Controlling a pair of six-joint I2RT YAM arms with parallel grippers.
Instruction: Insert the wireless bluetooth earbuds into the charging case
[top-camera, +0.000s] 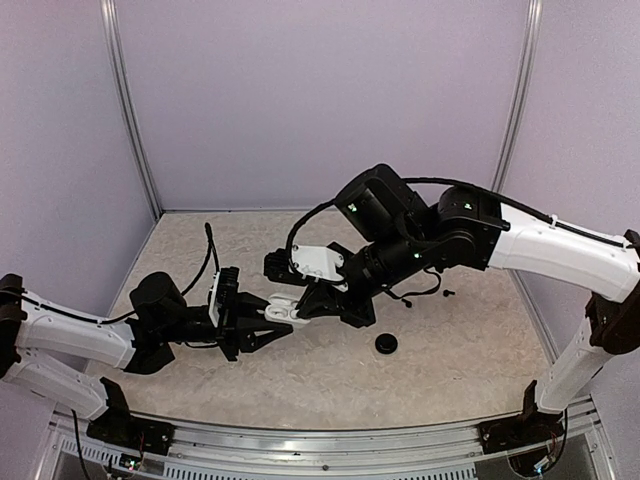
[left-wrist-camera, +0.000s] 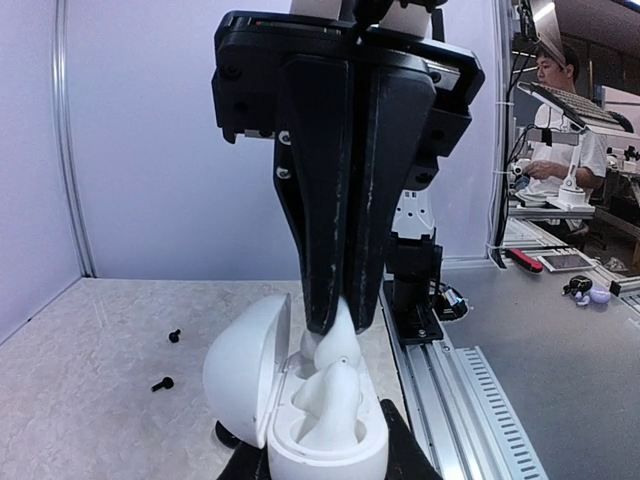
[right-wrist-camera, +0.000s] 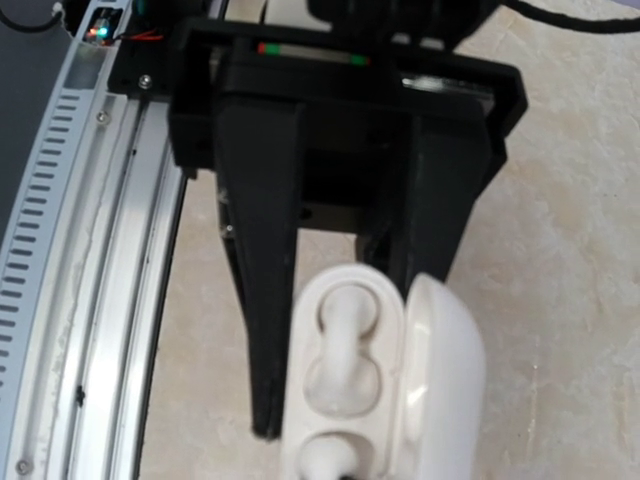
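Note:
The white charging case (left-wrist-camera: 330, 455) has its lid (left-wrist-camera: 245, 370) open and is held up off the table. My left gripper (top-camera: 277, 318) is shut around the case's sides. One white earbud (right-wrist-camera: 345, 345) sits in one well of the case. Over the other well, a second earbud (left-wrist-camera: 338, 345) is pinched between the fingers of my right gripper, which comes down from above. In the right wrist view this second earbud shows at the bottom edge. How deep it sits cannot be told.
On the table lie a round black disc (top-camera: 386, 343) and small dark pieces (top-camera: 448, 293). The table in front of the disc is clear. A metal rail (top-camera: 330, 440) runs along the front edge.

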